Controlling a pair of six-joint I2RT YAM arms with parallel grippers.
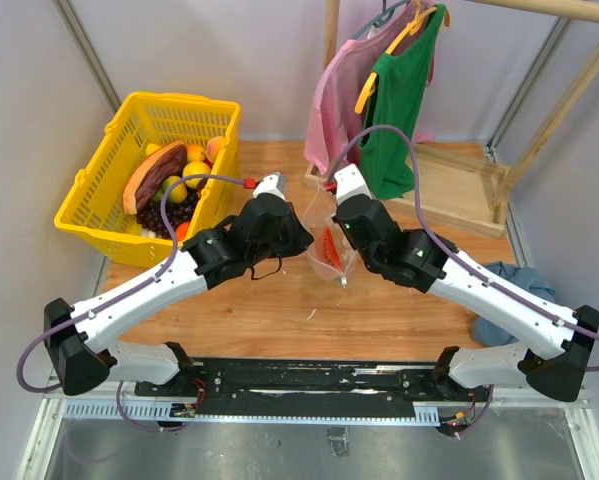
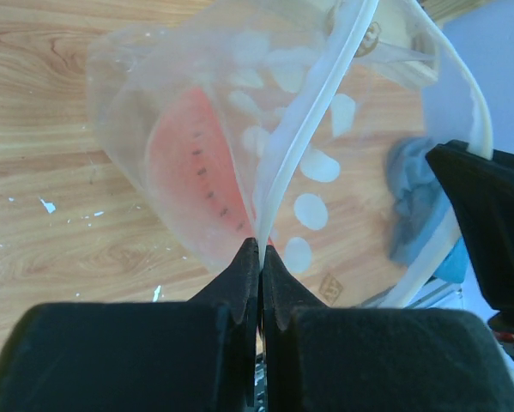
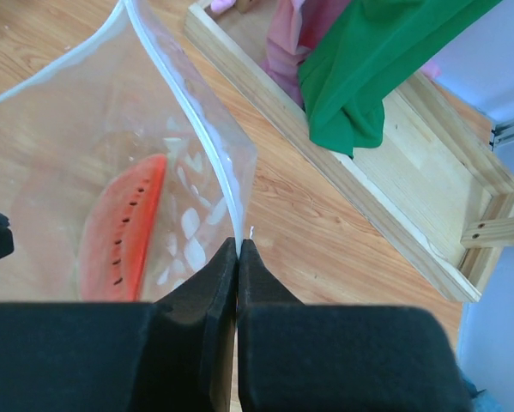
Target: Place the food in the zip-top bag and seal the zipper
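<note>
A clear zip top bag [image 1: 324,262] hangs between my two grippers over the table, its mouth spread wide. Inside it lies a red watermelon slice, which also shows through the plastic in the right wrist view as a watermelon slice [image 3: 123,227]. My left gripper is shut on one edge of the bag's mouth. My right gripper is shut on the other edge, the white zip strip running up from its fingertips. From above, the fingertips are hidden by the arms.
A yellow basket [image 1: 99,165] of fruit stands at the back left. Behind the right arm is a wooden rack [image 1: 449,205] with a green garment [image 1: 399,120] and a pink one. Blue cloth [image 1: 504,325] lies at the right; the front table is clear.
</note>
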